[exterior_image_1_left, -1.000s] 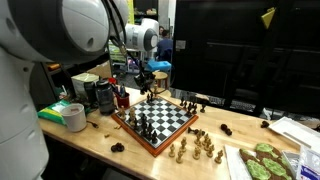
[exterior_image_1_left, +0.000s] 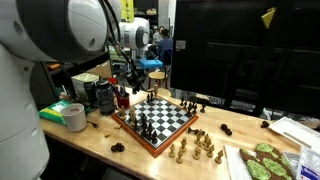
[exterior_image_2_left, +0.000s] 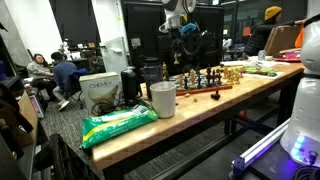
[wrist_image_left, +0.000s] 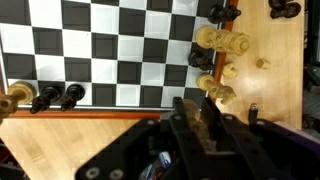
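Note:
The chessboard (exterior_image_1_left: 165, 120) lies on the wooden table, dark pieces (exterior_image_1_left: 148, 131) standing along its near edge and more along its far side. My gripper hangs above the board's edge, shut on a light tan chess piece (wrist_image_left: 188, 108) that shows between the dark fingers. From the side, in exterior view 2, the gripper (exterior_image_2_left: 180, 48) is well above the table. Its lower end is small and hard to make out in exterior view 1. Other tan pieces (wrist_image_left: 222, 40) and dark pieces stand at the board's edge in the wrist view.
Several tan pieces (exterior_image_1_left: 197, 148) stand on the table right of the board. A white mug (exterior_image_1_left: 74, 117), dark containers (exterior_image_1_left: 104, 96) and a green bag (exterior_image_2_left: 120, 122) are at the left. A tray with green-brown items (exterior_image_1_left: 262, 164) lies at the right.
The arm's gripper end has shifted to the left in exterior view 1. The board and the pieces on the table look unmoved.

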